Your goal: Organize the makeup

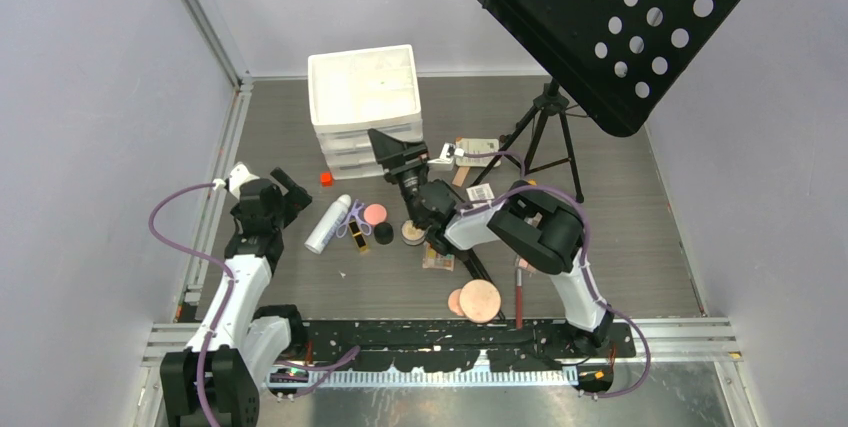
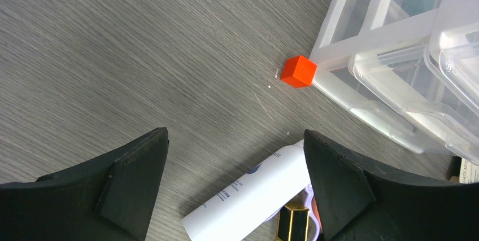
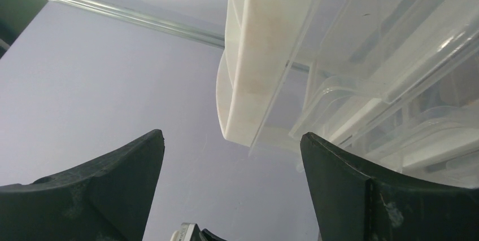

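Observation:
A white drawer unit [image 1: 362, 82] with clear drawers stands at the back. My open right gripper [image 1: 390, 147] is raised at its front right; the right wrist view shows clear drawer fronts [image 3: 395, 122] close beyond the fingers. My left gripper [image 1: 290, 187] hangs open at the left, above bare table near a white tube [image 2: 243, 196] and red cube [image 2: 297, 71]. Between and below the arms lie purple scissors [image 1: 355, 217], a pink compact [image 1: 375, 213], a black jar [image 1: 383, 233], a gold-black item [image 1: 358, 237], a large pale compact [image 1: 480, 302] and a red brush [image 1: 519, 297].
A black perforated stand [image 1: 620, 37] on a tripod fills the back right, with cards [image 1: 478, 146] near its legs. Some small items are hidden under the right arm. The table's right part and the patch left of the drawer unit are clear.

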